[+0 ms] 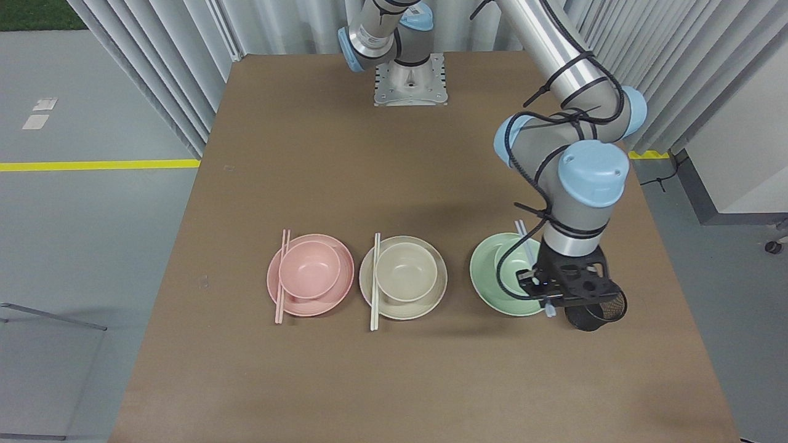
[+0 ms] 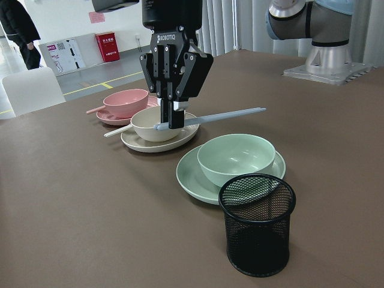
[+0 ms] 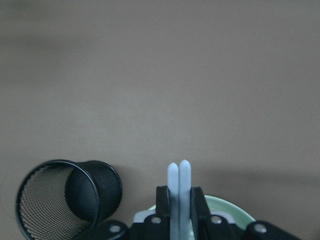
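Note:
My gripper (image 2: 175, 115) is shut on a pair of pale blue chopsticks (image 3: 184, 190), held level in the air above and beside the green plate (image 2: 192, 177) with its green bowl (image 2: 236, 155). Just right of the green set stands a black mesh pen holder (image 2: 257, 240), partly behind my gripper in the front view, and at the lower left of the wrist view. A cream plate and bowl (image 1: 406, 270) with cream chopsticks (image 1: 374, 295) sit at the middle; a pink plate and bowl (image 1: 310, 269) with pink chopsticks (image 1: 280, 299) sit left of them.
The brown table (image 1: 332, 147) is clear in front of and behind the row of dishes. My own arm (image 1: 410, 92) has its base fixed at the back edge. A chair and a person are off the table in the left camera view.

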